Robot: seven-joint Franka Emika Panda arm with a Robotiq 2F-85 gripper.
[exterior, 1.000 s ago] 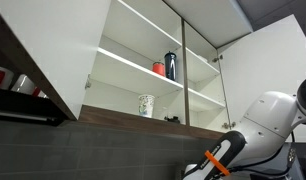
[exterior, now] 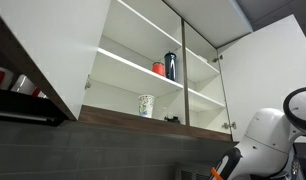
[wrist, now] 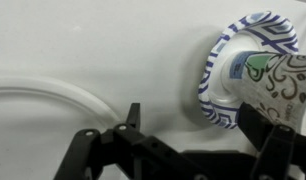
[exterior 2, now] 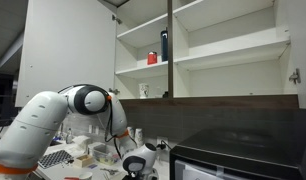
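Note:
A cup [wrist: 276,78] with a brown scroll pattern and a green-blue patch is at the right of the wrist view. It overlaps a white bowl or plate with a blue-patterned rim [wrist: 209,78]; whether it stands in it or lies tilted is hard to tell. My gripper is open, its fingers spread wide with pale surface and part of the blue-patterned rim seen between them. The right finger [wrist: 253,124] overlaps the near edge of the cup in the picture; contact cannot be judged. In exterior view 2, the arm's wrist [exterior 2: 140,158] is low over the counter.
The cabinet above stands open, with a patterned cup [exterior: 146,105] on its lower shelf and a red can [exterior: 158,68] beside a dark bottle [exterior: 171,66] higher up. A black microwave [exterior 2: 238,140] sits right of the arm. A large curved rim [wrist: 68,90] borders the left.
In exterior view 1 the arm has drawn back to the right and sunk lower, its orange band now near the bottom edge. The cabinet's contents have not moved.

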